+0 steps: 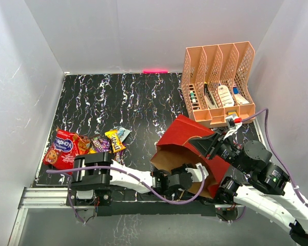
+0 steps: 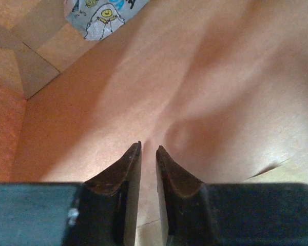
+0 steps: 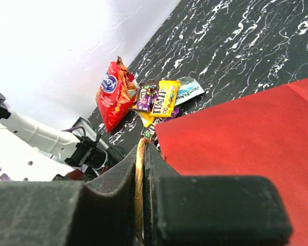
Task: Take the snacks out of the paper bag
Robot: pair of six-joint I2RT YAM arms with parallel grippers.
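A red paper bag [image 1: 179, 134] lies on its side, with its brown mouth toward the left arm. My right gripper is shut on the bag's twisted cord handle [image 3: 139, 192]. My left gripper reaches into the bag, its fingers close together with a narrow gap and no snack seen between them; whether they pinch anything is unclear. Deeper inside, a pale blue snack packet [image 2: 105, 19] shows beyond the fingertips, apart from them. Outside at the left lie a red Chips Ahoy pack [image 1: 65, 148], a yellow M&M's pack [image 1: 115, 140] and several smaller packets.
An orange divided rack [image 1: 200, 119] with small items stands at the back right, behind the bag. The left arm passes in front of the snack pile. The back-left and middle of the black marbled table [image 1: 120, 97] are clear.
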